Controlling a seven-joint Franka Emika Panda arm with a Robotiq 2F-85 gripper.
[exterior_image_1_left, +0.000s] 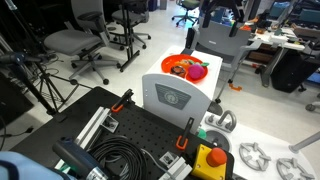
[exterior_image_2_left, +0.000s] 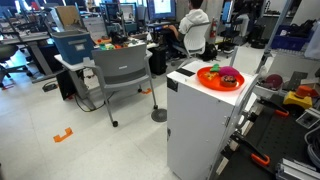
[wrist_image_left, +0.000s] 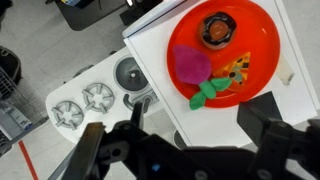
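An orange-red plate rests on a white surface in the wrist view. It holds a magenta toy vegetable with green leaves, a toy pizza slice and a dark-topped donut. The leaves reach to the plate's rim. My gripper is above this area, its fingers wide apart and nothing held between them. In exterior view 1, the gripper hangs at the top edge, higher than the plate and the magenta vegetable.
Beside the white surface, a toy sink with a faucet and stove burners form a lower counter. A yellow box with a red top and coiled black cable are near the front. A grey chair stands behind.
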